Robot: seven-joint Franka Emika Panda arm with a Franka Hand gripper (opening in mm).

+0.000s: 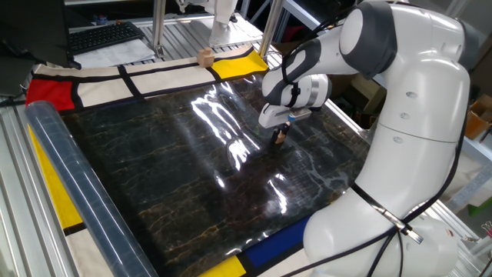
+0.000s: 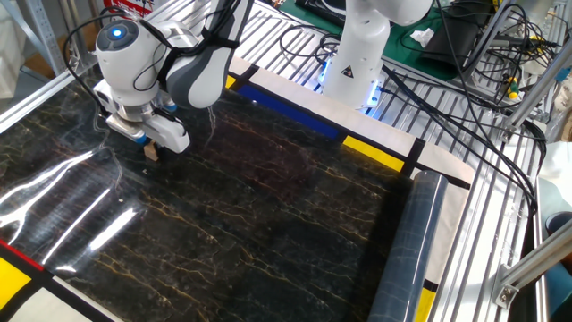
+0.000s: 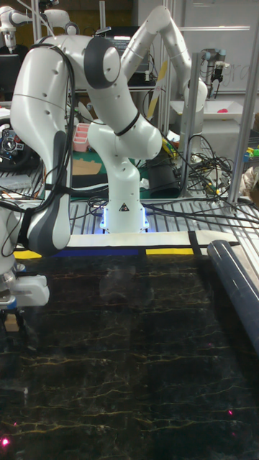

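A small wooden block (image 1: 281,139) shows at the fingertips of my gripper (image 1: 280,136), low over the dark marbled sheet on the right side of the table in exterior view 1. Exterior view 2 has the same block (image 2: 152,151) just under the white hand (image 2: 159,131). Dark fingers stand close around it, but whether they press on it is too small to tell. At the left edge of exterior view 3 the block (image 3: 11,323) is partly hidden by the fingers. Another wooden block (image 1: 205,58) rests on the cloth border at the back.
A glossy dark marbled sheet (image 1: 154,177) covers most of the table, with wide free room. Its rolled end (image 1: 84,181) runs along one side. Coloured cloth (image 1: 238,65) borders it. A keyboard (image 1: 104,37) lies beyond the far edge. A second white arm (image 2: 357,58) stands behind the table.
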